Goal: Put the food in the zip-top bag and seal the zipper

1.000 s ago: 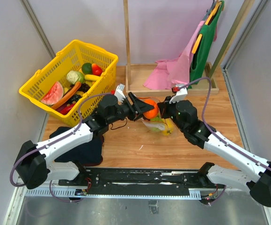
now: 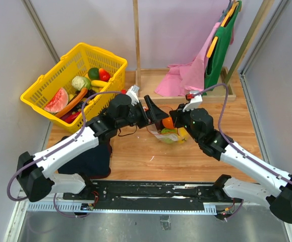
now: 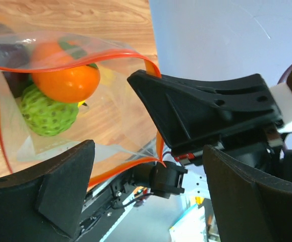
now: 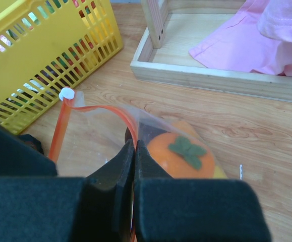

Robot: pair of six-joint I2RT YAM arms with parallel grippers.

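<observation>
The clear zip top bag (image 3: 125,96) with orange edging stands with its mouth spread. Inside it lie an orange tomato-like fruit (image 3: 67,83) with a green leaf top, a green bumpy fruit (image 3: 47,112) and a dark item (image 3: 7,54); something yellow shows behind them. My right gripper is shut on the bag's orange edge, which runs between its fingertips. At the bag's left side my left gripper (image 2: 156,108) stands open, nothing between its fingers. In the top view, the arms partly cover the bag.
A yellow basket (image 2: 35,103) of produce stands at the back left. Behind the bag, a wooden rack (image 2: 148,83) holds pink and green cloth. Dark fabric (image 2: 88,161) lies at the front left. The wooden table is clear to the right.
A second ago my left gripper held the orange fruit over the bag. It stayed almost where it was, and now stands open over the bag, with the fruit inside. The right arm has stayed put.
</observation>
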